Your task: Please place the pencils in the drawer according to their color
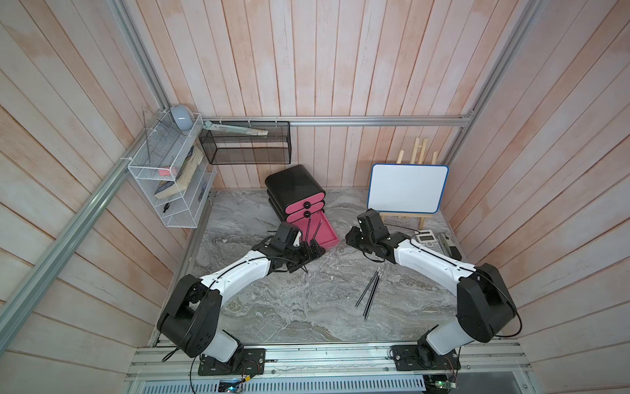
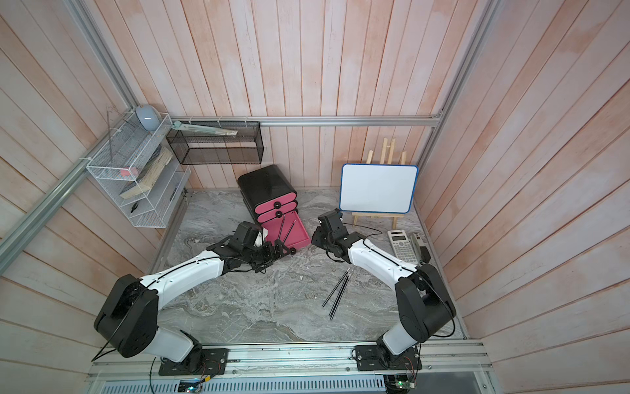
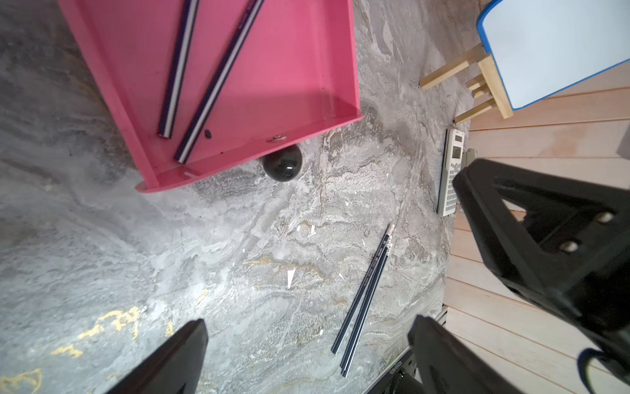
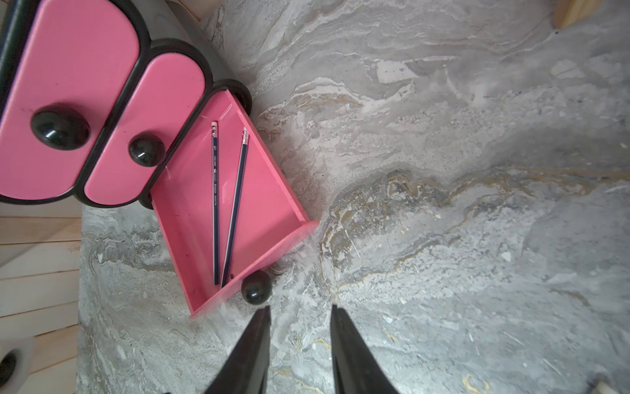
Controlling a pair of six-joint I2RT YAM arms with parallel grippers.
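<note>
Two dark blue pencils lie lengthwise in the open pink bottom drawer point(image 4: 185, 275): one pencil point(image 4: 215, 216) on the left and another pencil point(image 4: 236, 203) to its right. More dark pencils point(image 3: 364, 295) rest close together on the table, front right of the drawer. My left gripper is over the table by the drawer's front edge, its blurred fingers point(image 3: 164, 358) wide apart and nothing between them. Just right of the drawer, above the table, my right gripper is open and empty. The knob point(image 3: 282, 163) is on the drawer's front.
Above the open drawer, the black cabinet point(image 1: 293, 185) has two shut pink drawers. A whiteboard on an easel point(image 1: 408, 188) stands at the back right, with a calculator point(image 2: 401, 246) in front. The front middle of the table is clear apart from the pencils.
</note>
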